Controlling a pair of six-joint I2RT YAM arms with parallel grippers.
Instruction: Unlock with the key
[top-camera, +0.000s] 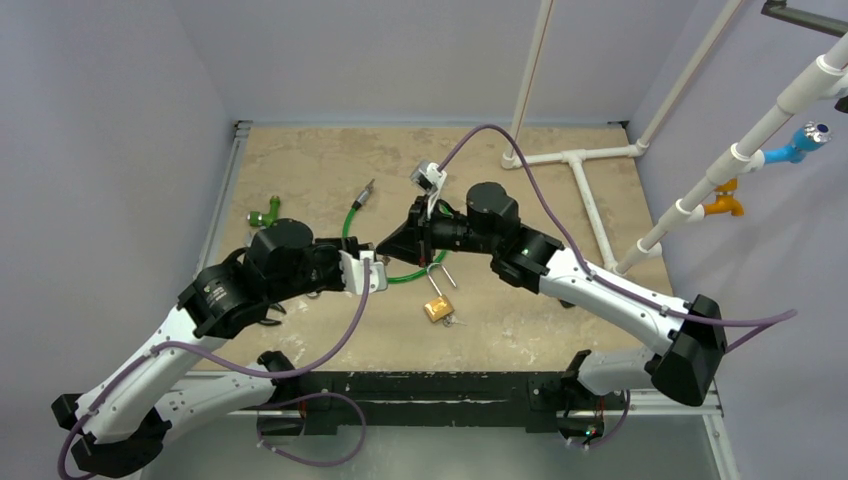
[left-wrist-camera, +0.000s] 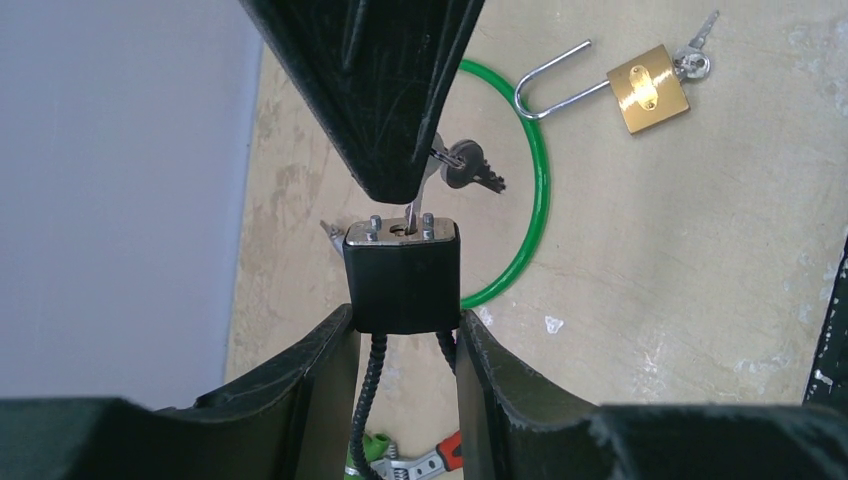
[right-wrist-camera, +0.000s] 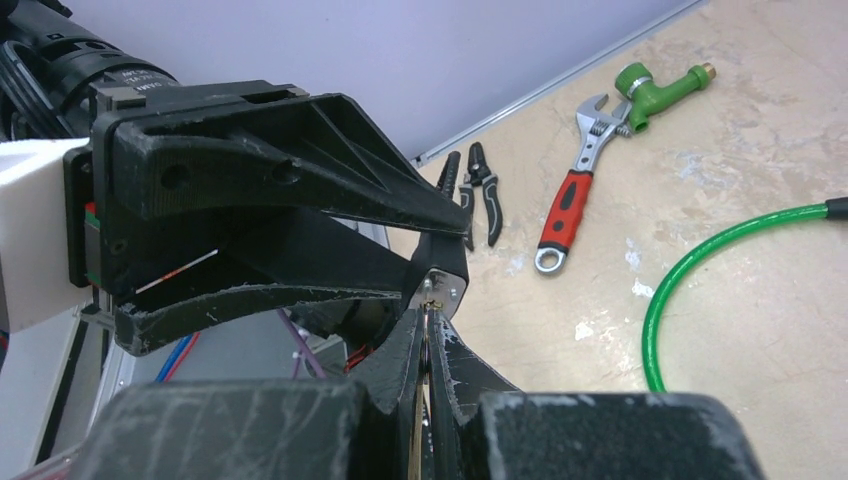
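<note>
My left gripper is shut on a black padlock (left-wrist-camera: 400, 280), its metal face up and cable shackle hanging down. Keys (left-wrist-camera: 470, 165) sit at that face, one apparently in or at the keyhole. My right gripper is shut at the lock's face (right-wrist-camera: 447, 290); whether the key is between its tips is unclear. The arms meet above the middle of the board (top-camera: 520, 320). A brass padlock (left-wrist-camera: 646, 88) with open shackle and keys lies on the board.
A green hose (right-wrist-camera: 720, 235), adjustable wrench (right-wrist-camera: 567, 205), green fitting (right-wrist-camera: 655, 98) and pruners (right-wrist-camera: 485, 195) lie around. White pipes (top-camera: 590, 210) with taps line the right side.
</note>
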